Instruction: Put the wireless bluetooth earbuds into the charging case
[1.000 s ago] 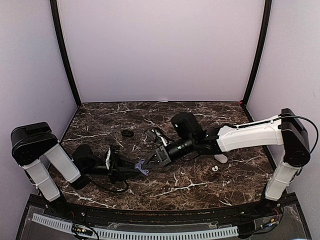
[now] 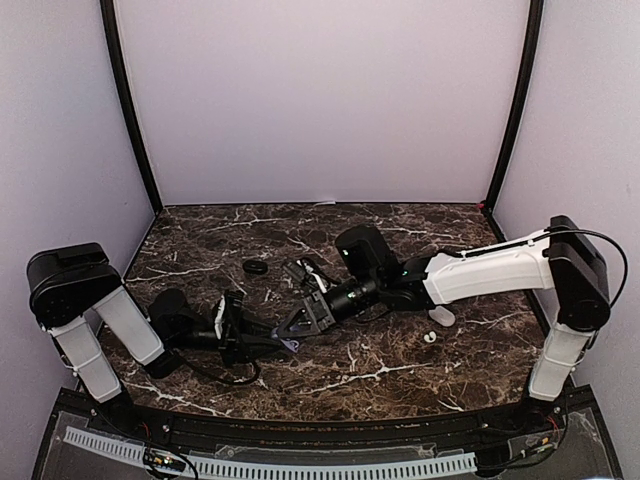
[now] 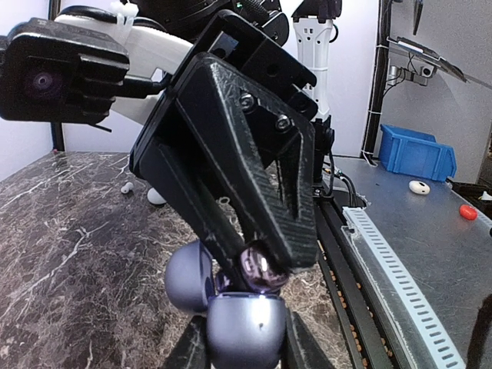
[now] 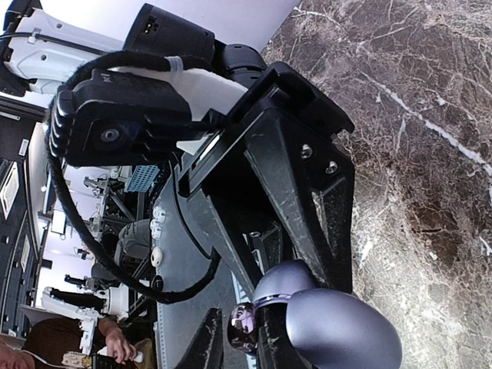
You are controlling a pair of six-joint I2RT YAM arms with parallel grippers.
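Note:
The purple charging case [image 2: 291,344] stands with its lid open, its rounded shells showing in the wrist views. My left gripper [image 2: 272,340] is shut on it, above the table. Right over the case, my right gripper [image 2: 290,328] reaches in from the other side, its fingers part open. A glossy dark purple earbud [image 3: 263,269] is at the case opening, against one right fingertip. In the right wrist view the earbud [image 4: 242,327] shows between the right fingers; its seating is hidden.
Behind the grippers a small black oval object [image 2: 255,267] lies on the marble table. To the right, under the right arm, are a white rounded object [image 2: 441,316] and a small white piece [image 2: 430,337]. The front middle of the table is clear.
The right arm and gripper have shifted slightly left, covering more of the case. My left gripper, with the case, has barely moved.

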